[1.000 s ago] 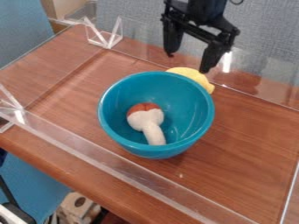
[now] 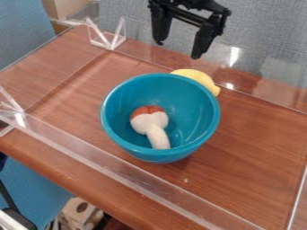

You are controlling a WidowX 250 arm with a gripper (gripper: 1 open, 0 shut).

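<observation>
My black gripper [image 2: 180, 40] hangs open at the top of the view, above and behind a teal bowl [image 2: 198, 99], with nothing between its fingers. Inside the bowl lies a toy mushroom [image 2: 155, 130] with a red-brown cap and a pale stem. A yellow object [image 2: 199, 79], partly hidden by the bowl's back rim, rests on the wooden surface just behind it.
The wooden surface [image 2: 252, 162] is bordered by clear plastic edging, with white clear brackets [image 2: 106, 36] at the left. Free wood shows left and right of the bowl. A blue area lies beyond the left edge.
My gripper has moved up and to the left over the last second. The bowl, mushroom and yellow object look unmoved.
</observation>
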